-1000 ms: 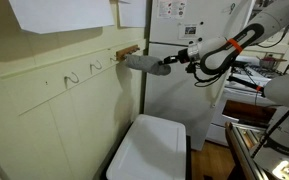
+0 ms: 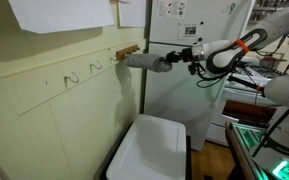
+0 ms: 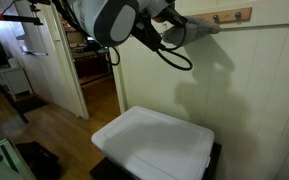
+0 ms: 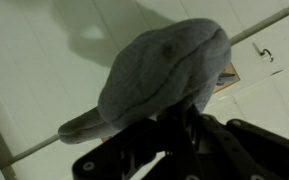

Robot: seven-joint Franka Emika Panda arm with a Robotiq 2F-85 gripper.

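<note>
A soft grey cloth item (image 2: 149, 62), perhaps a hat, hangs in the air with my gripper (image 2: 171, 58) shut on its right end. Its left end reaches the wooden hook rack (image 2: 127, 51) on the wall; whether it touches or hangs on a hook, I cannot tell. In exterior view 2 the grey cloth (image 3: 197, 32) lies just in front of and below the rack (image 3: 230, 16), partly behind the arm. Seen from the wrist, the grey cloth (image 4: 169, 75) bulges over the fingers and hides most of the rack.
Below stands a large white-lidded bin (image 2: 149, 150). Bare metal hooks (image 2: 71, 78) line the wall to the left of the rack. White papers (image 2: 74, 12) hang above, and a white fridge (image 2: 174, 90) stands behind the arm.
</note>
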